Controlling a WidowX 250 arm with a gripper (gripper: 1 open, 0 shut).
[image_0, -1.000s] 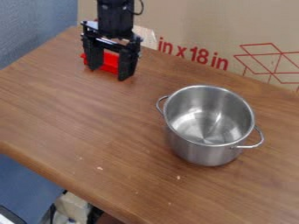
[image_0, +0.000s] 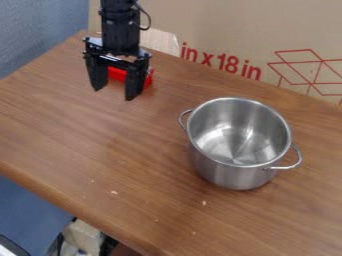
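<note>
My black gripper (image_0: 115, 72) hangs at the top left of the camera view, its two fingers spread open in front of a red object (image_0: 140, 76) lying on the wooden table. The red object is partly hidden behind the gripper; whether the fingers touch it I cannot tell. A steel pot (image_0: 238, 143) with two handles stands upright on the right half of the table.
The table (image_0: 107, 160) has clear space at the left, middle and front. A cardboard panel (image_0: 281, 40) with printed red lettering stands along the back edge. Blue floor shows beyond the table's left edge.
The gripper has shifted slightly to the left over the last second. The pot has not moved.
</note>
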